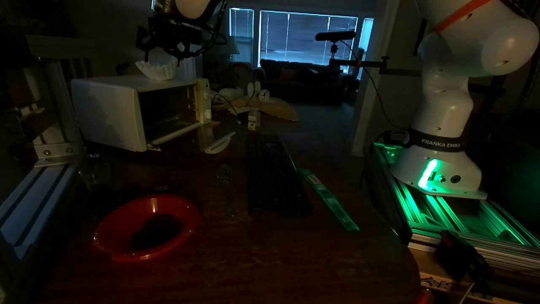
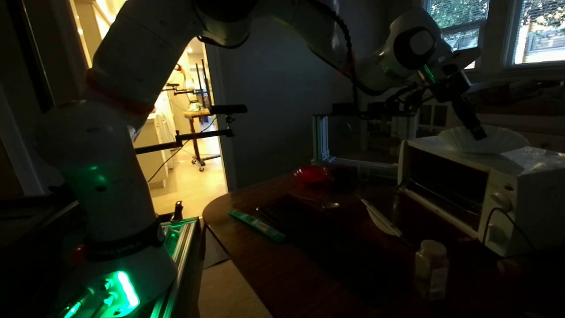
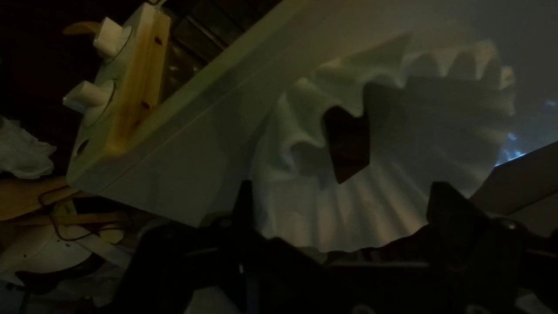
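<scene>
A white fluted paper filter (image 1: 155, 71) rests on top of the white toaster oven (image 1: 106, 111). In the wrist view the filter (image 3: 335, 209) fills the middle, with its pleated rim facing me and a dark patch (image 3: 348, 144) inside it. My gripper stands open, one finger (image 3: 244, 204) toward the filter's left side and the other (image 3: 444, 204) toward its right. From the second exterior view, the fingertips (image 2: 478, 132) overlap the filter (image 2: 503, 140) just above the oven top (image 2: 423, 143). Whether they touch the paper, I cannot tell.
On the dark table lie a red bowl (image 1: 109, 243) with something dark inside, a black keyboard (image 1: 276, 177) and a green strip-shaped pack (image 1: 329, 200). A white plate-like item (image 1: 220, 144) and a small jar (image 2: 431, 270) are near the oven. The room is dim.
</scene>
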